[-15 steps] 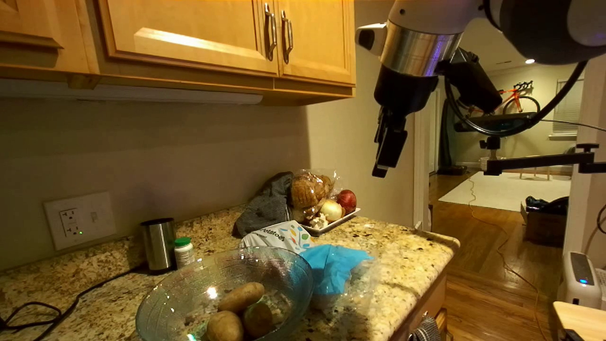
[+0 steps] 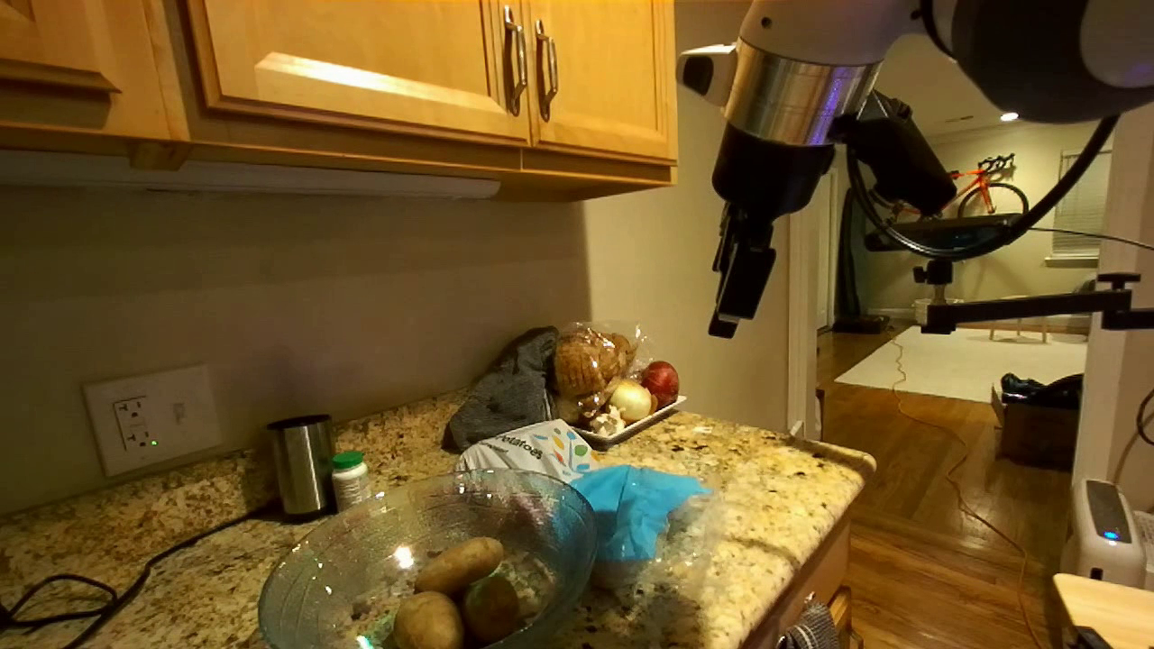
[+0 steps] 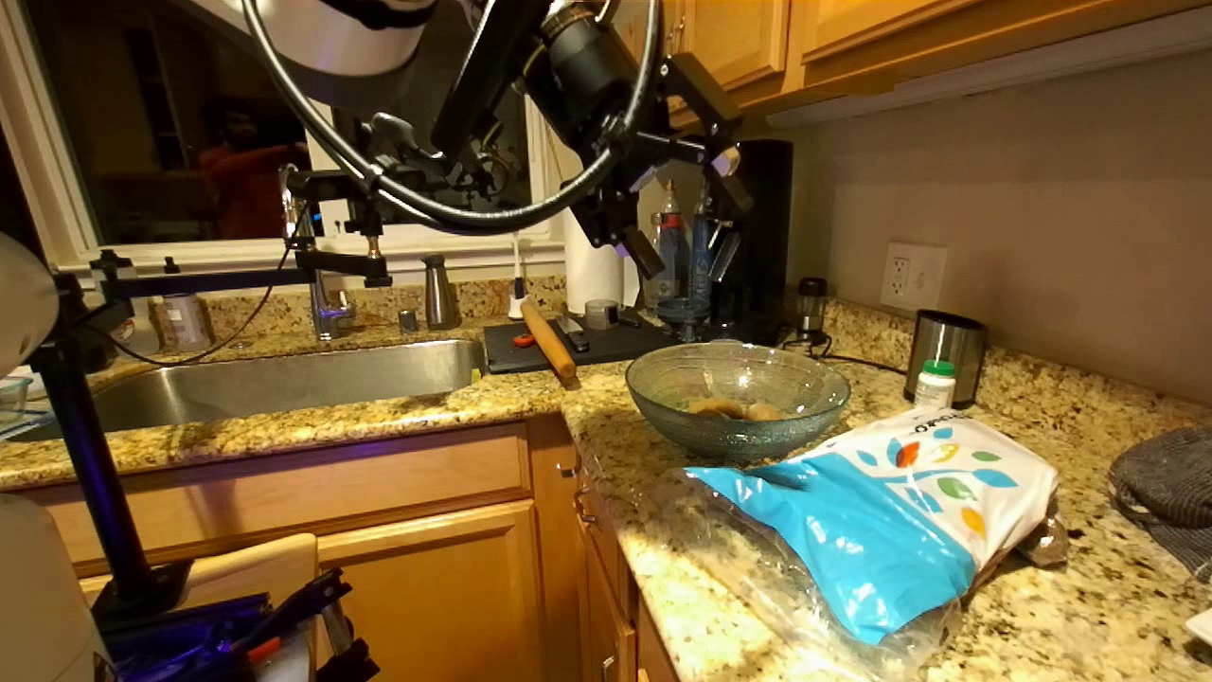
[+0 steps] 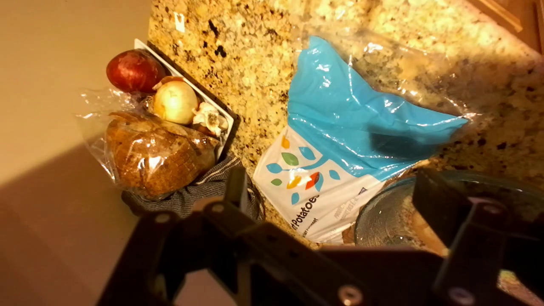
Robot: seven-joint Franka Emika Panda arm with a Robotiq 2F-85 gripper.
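Note:
High above the counter hangs my gripper [image 3: 683, 263], its fingers spread wide and nothing between them; in the wrist view one finger [image 4: 235, 186] shows at left and the other at right. Several brown potatoes [image 2: 460, 564] lie in a clear glass bowl [image 3: 739, 432]. Against the bowl's side rests a blue and white potato bag [image 3: 909, 500], lying flat with its clear plastic end toward the counter's front edge. A white tray [image 2: 649, 422] in the corner bears a red onion [image 4: 135, 70], a yellow onion [image 4: 174, 102], garlic [image 4: 209, 118] and bagged bread [image 4: 155, 150].
A grey cloth [image 2: 506, 389] lies by the bread. Near the wall stand a steel canister [image 2: 303, 465] and a green-capped bottle [image 3: 935, 385]. Wooden cabinets [image 2: 368, 65] overhang the counter's back. A rolling pin [image 3: 548, 340] lies by the sink [image 3: 284, 386].

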